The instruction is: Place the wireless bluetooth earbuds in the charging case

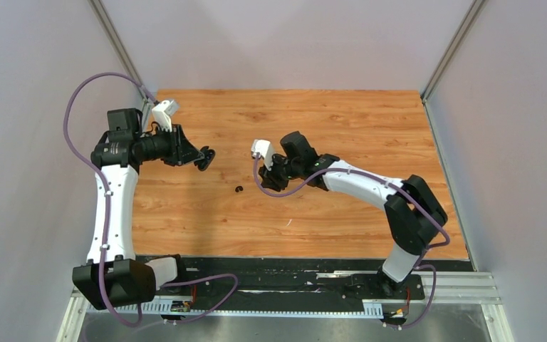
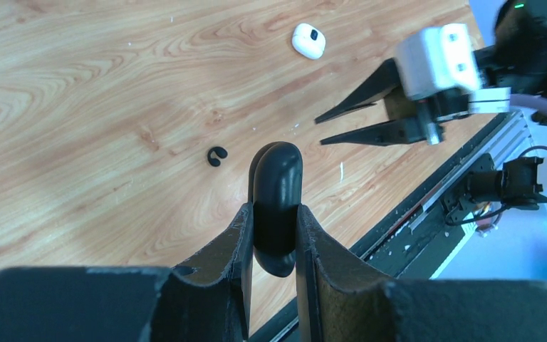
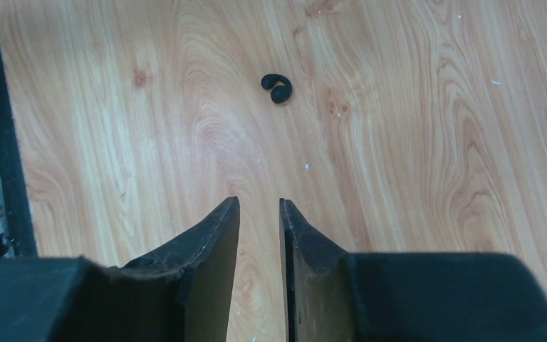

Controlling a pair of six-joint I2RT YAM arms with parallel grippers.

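My left gripper is shut on the black charging case (image 2: 276,185), held above the table at the left in the top view (image 1: 206,158). A small black C-shaped clip-on earbud lies on the bare wood, also visible in the right wrist view (image 3: 280,91) and top view (image 1: 239,189). My right gripper is part open with nothing between its fingers, right of the earbud. In the right wrist view its fingertips (image 3: 228,210) point toward the table below them.
A small white case-like object (image 2: 308,40) lies beyond the right arm in the left wrist view. The wooden table (image 1: 342,121) is otherwise mostly clear, with a dark rail (image 1: 292,263) along its front edge and walls at the sides.
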